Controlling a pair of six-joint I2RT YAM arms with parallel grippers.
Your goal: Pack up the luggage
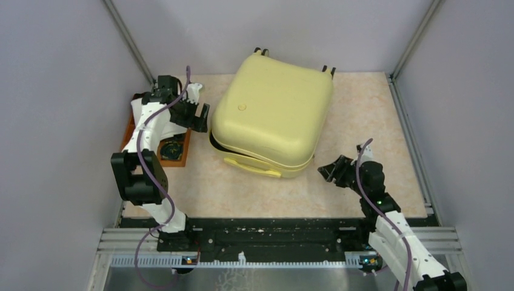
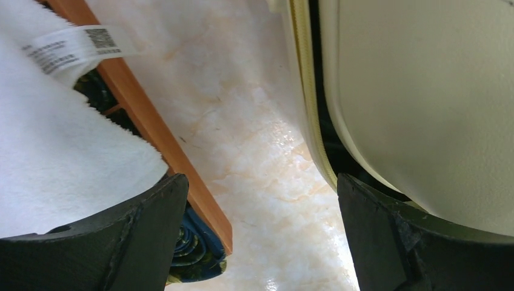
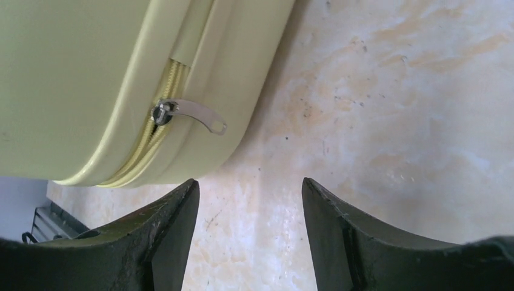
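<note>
The pale yellow suitcase (image 1: pixel 276 112) lies turned at an angle on the table, its lid down with a dark gap along the front left edge. Its handle (image 1: pixel 251 167) faces the front. In the right wrist view a zipper pull (image 3: pixel 197 114) sticks out from the side seam. My left gripper (image 1: pixel 200 117) stands open between the suitcase and a wooden tray (image 2: pixel 138 100) holding a white towel (image 2: pixel 66 145). Off the suitcase's front right corner, my right gripper (image 1: pixel 327 172) has its fingers apart, nothing between them. The suitcase's inside is hidden.
A dark, coiled item (image 1: pixel 172 150) lies in the tray's front compartment. Bare table (image 1: pixel 260 197) stretches in front of the suitcase and to its right. The left arm covers part of the tray.
</note>
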